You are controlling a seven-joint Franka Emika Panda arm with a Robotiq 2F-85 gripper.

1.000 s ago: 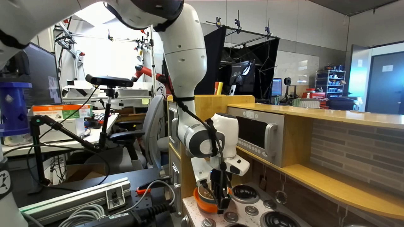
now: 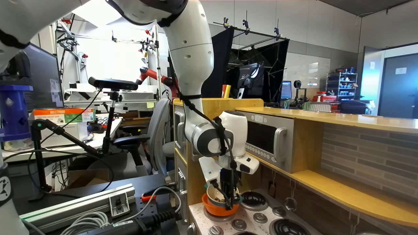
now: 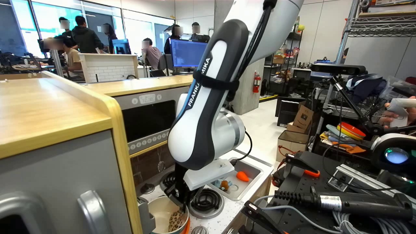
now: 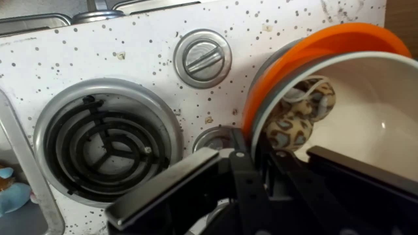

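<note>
A white bowl point(image 4: 364, 98) with a grey-green outside sits tilted in an orange bowl point(image 4: 270, 86). My gripper is shut on the white bowl's rim, one finger outside the wall and the other inside. Within the white bowl lies a leopard-spotted soft toy point(image 4: 292, 127) with a pale loop, close to the gripped side. In exterior view 1 the orange bowl point(image 2: 221, 210) rests on a back burner, with the gripper point(image 2: 228, 201) over its right side. The white bowl point(image 3: 160, 210) and the toy point(image 3: 176, 221) also show in exterior view 2.
Beside the bowls are a knob point(image 4: 202, 58) and a black coil burner point(image 4: 109, 145). A sink point(image 3: 249, 183) holds an orange carrot-like toy point(image 3: 242, 176) and a blue-brown toy point(image 3: 224, 185). The tall cabinet point(image 3: 89, 163) stands close by the bowls. A microwave point(image 2: 262, 137) hangs above.
My gripper has risen slightly. The white bowl stands higher and more tilted within the orange bowl, which has shifted slightly to the right in exterior view 1.
</note>
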